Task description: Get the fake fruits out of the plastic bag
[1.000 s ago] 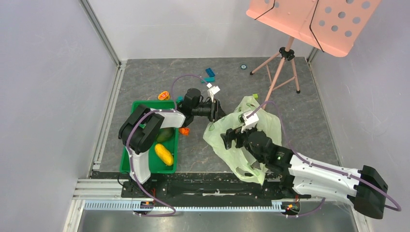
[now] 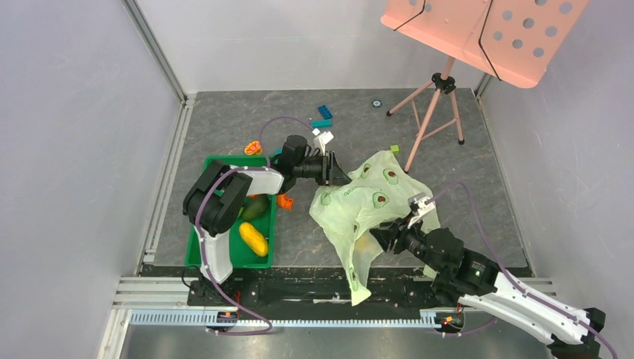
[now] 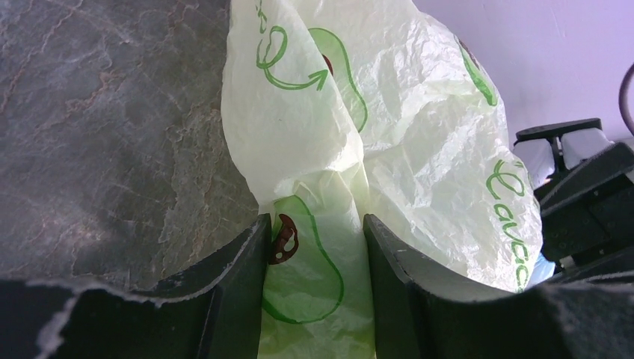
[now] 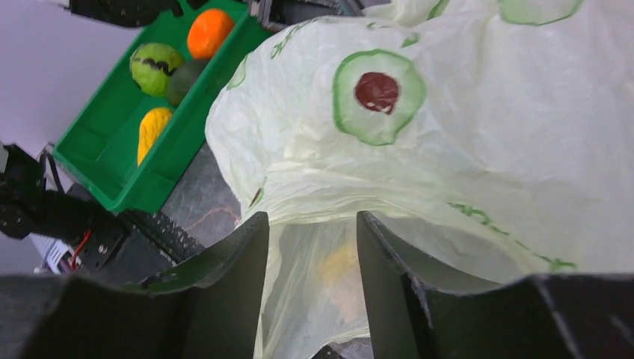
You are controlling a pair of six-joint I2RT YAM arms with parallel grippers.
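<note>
A pale green plastic bag (image 2: 351, 217) with avocado prints lies spread over the right half of the table, its mouth gaping toward the front. My left gripper is shut on a gathered fold of the bag (image 3: 314, 277). At the mouth, my right gripper (image 2: 385, 238) has its fingers (image 4: 243, 262) apart, with nothing clearly gripped. Through the opening a blurred yellowish fruit (image 4: 340, 277) shows inside the bag. In the green bin, the right wrist view shows a yellow fruit (image 4: 152, 131), an orange fruit (image 4: 209, 34) and a striped green one (image 4: 155, 69).
The green bin (image 2: 232, 263) stands at the left, beneath my left arm. Small orange pieces (image 2: 284, 202) and blue blocks (image 2: 324, 112) lie on the table. A pink tripod stand (image 2: 430, 112) rises at the back right. Bare table lies between bin and bag.
My right gripper has moved toward the front and slightly right. The bag's front edge has shifted left and now hangs down over the table's front edge. The left gripper has barely moved.
</note>
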